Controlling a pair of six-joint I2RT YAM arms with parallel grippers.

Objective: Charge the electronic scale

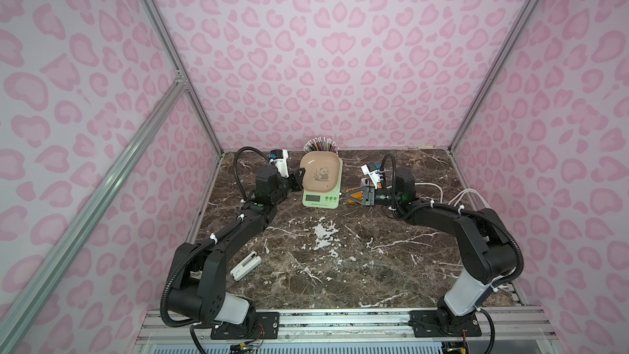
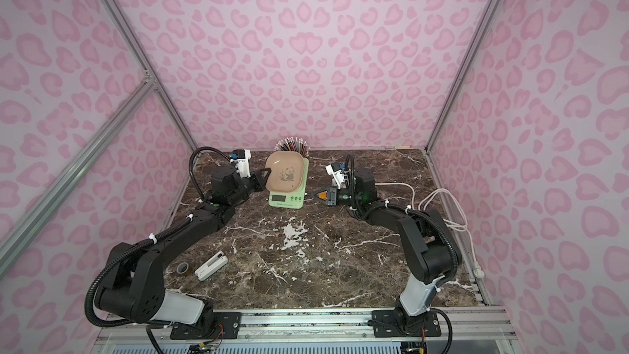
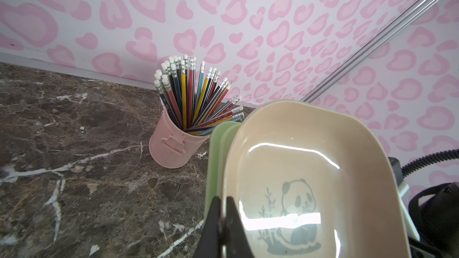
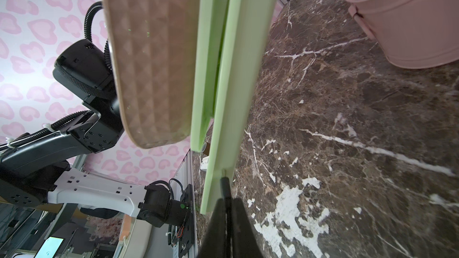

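Note:
The green electronic scale [image 1: 321, 200] with its beige panda tray [image 1: 320, 171] is held off the table in front of the pencil cup. At its left side, my left gripper [image 1: 300, 179] is shut on the tray's rim, which runs between the fingers in the left wrist view [image 3: 223, 224]. To the scale's right, my right gripper [image 1: 346, 194] is shut, pointing at the scale's side edge. In the right wrist view its tip [image 4: 224, 181] meets the green body [image 4: 229, 129] or nearly so. A small pale bit shows at that tip; I cannot tell what it is.
Behind the scale stands a pink cup [image 3: 175, 144] full of pencils. A white cable [image 2: 452, 213] lies at the right, running behind the right arm. A white device [image 1: 245, 266] lies front left. The front middle of the table is free.

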